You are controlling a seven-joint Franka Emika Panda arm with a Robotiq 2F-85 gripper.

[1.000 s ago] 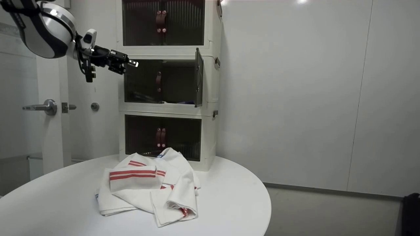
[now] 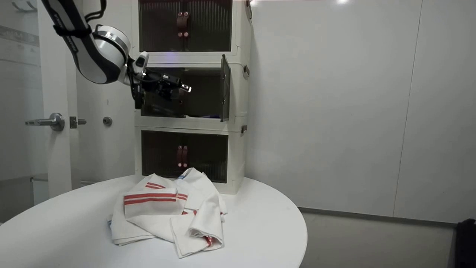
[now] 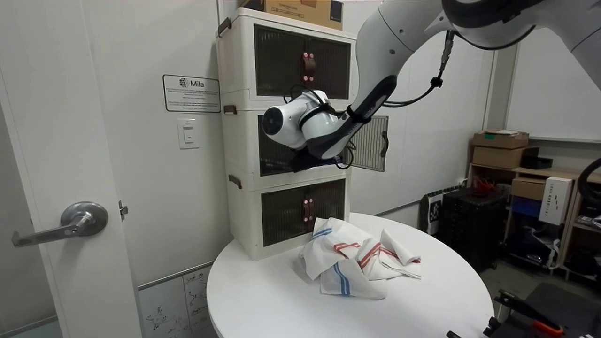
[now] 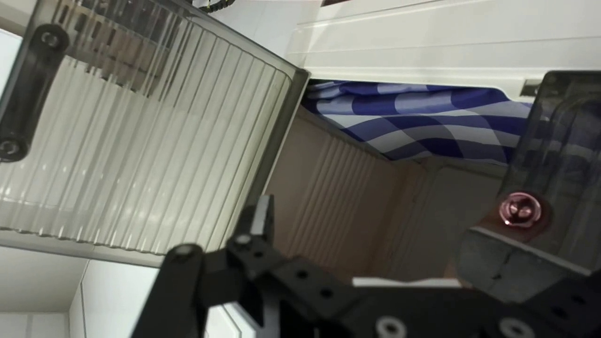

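My gripper (image 2: 186, 88) is in front of the middle cabinet section, its tip close to the handle (image 2: 180, 96) of the shut left door. From the wrist, the open gripper shows fingers apart, one finger (image 4: 262, 217) on the left, with nothing held between them. The pink screw (image 4: 519, 209) of that handle sits by the right side of the fingers. The other middle door, a ribbed clear panel (image 4: 169, 141), stands swung open. Blue-and-white checked cloth (image 4: 428, 121) lies inside the section. In exterior view 2 the arm hides the gripper.
A crumpled heap of white towels (image 2: 156, 225) with red and blue stripes lies on the round white table (image 2: 263, 232), before the bottom cabinet doors (image 2: 203, 154), which are shut. The top doors (image 3: 332, 65) are shut too. The table's right side is bare.
The arm has moved right and slightly down, bringing my gripper from left of the cabinet to the front of its middle section. Towels and doors look unmoved.
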